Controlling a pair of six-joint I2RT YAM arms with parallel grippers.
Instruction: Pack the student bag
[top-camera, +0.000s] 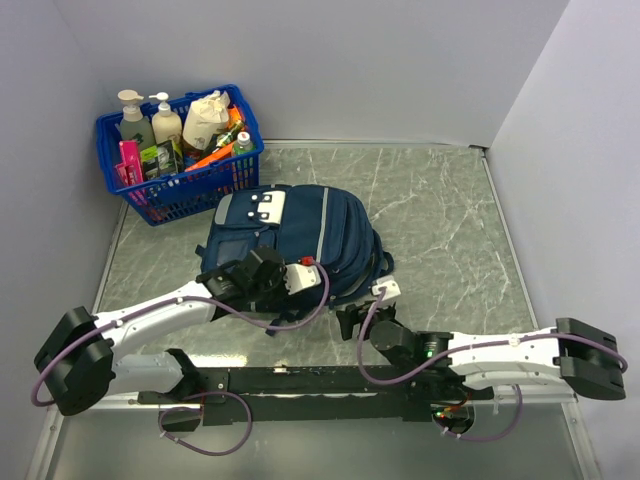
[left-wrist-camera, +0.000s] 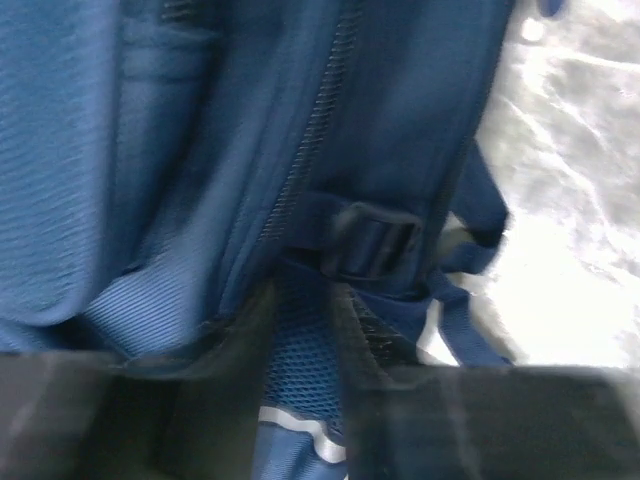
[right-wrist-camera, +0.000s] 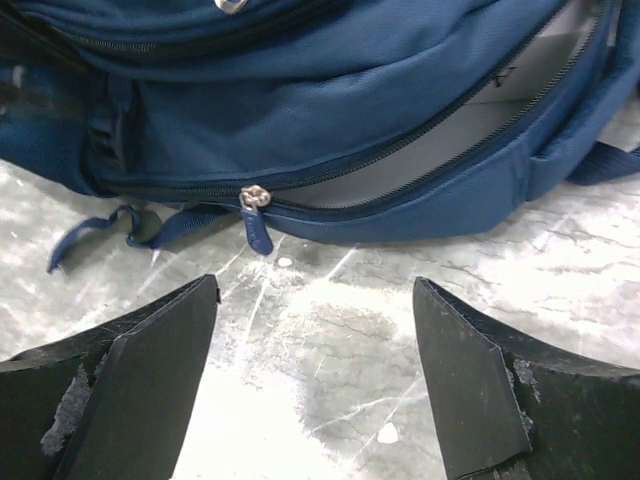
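Observation:
A dark blue backpack lies on the grey marble table, a pale flap on its top. My left gripper is down on its near side; in the left wrist view its blurred fingertips press into fabric beside a zipper and buckle, and what is between them is unclear. My right gripper stands open just in front of the bag. In the right wrist view, a zipper pull hangs on the near edge above the empty fingers, and a long zipped opening shows a light grey interior.
A blue basket holding bottles, packets and other items stands at the back left, beside the bag. The table is clear to the right and back right. Pale walls bound it at the sides and back.

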